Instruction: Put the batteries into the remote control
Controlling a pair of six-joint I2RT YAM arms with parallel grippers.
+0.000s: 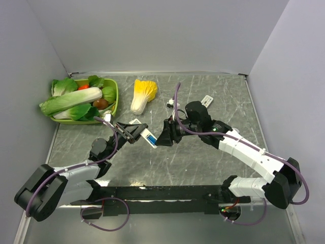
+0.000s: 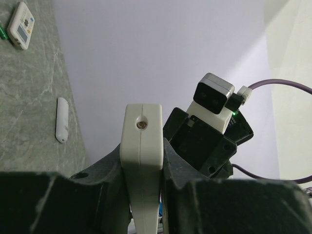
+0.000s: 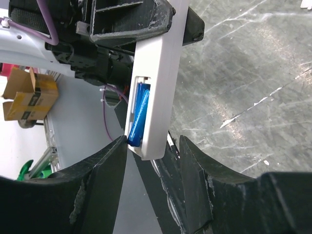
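A white remote (image 3: 160, 112) is held by my left gripper (image 1: 136, 131), which is shut on its upper part. The remote's lower end has an open compartment with blue batteries (image 3: 139, 114) in it; one looks slightly slanted. My right gripper is at that lower end, part open, one fingertip at the lower end of the blue battery, the other apart to the right of the remote. In the left wrist view the remote (image 2: 141, 161) stands end-on between the dark fingers.
A green basket of vegetables (image 1: 114, 96) sits back left, a yellow cabbage (image 1: 144, 94) back centre. Another white remote (image 1: 207, 100) lies back right, and a white elongated object (image 2: 62, 119) lies on the grey table. The front of the table is clear.
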